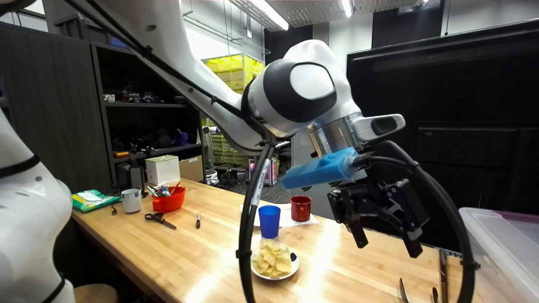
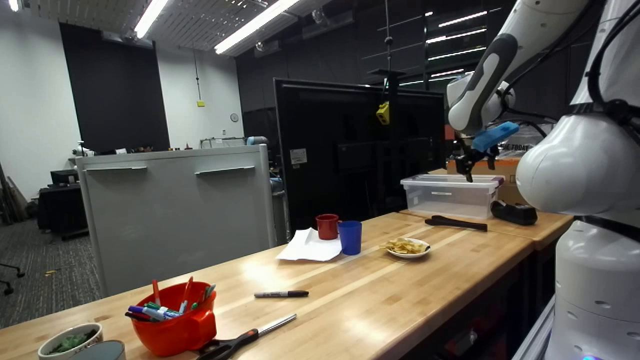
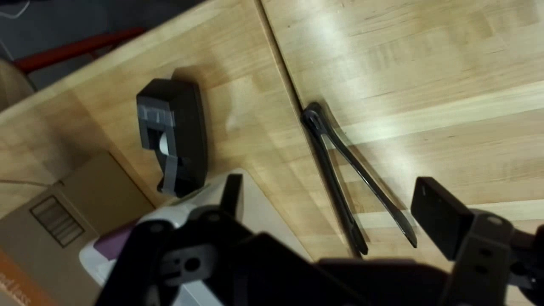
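Note:
My gripper (image 1: 388, 247) is open and empty, held well above the right part of the table. Below it in the wrist view lie black tongs (image 3: 334, 171), their two arms spread, along the seam between two tabletops. In exterior view 2 the tongs (image 2: 456, 223) rest in front of the clear plastic bin (image 2: 450, 195). A white plate of chips (image 1: 273, 260) sits mid-table, with a blue cup (image 1: 270, 221) behind it. The red mug (image 1: 301, 208) stands near a white paper sheet (image 2: 310, 246).
A black tape dispenser (image 3: 173, 135) is near the bin and a cardboard box (image 3: 66, 214). At the far end are a red marker container (image 2: 174, 321), scissors (image 2: 240, 345) and a marker (image 2: 281, 294). The wood between plate and tongs is clear.

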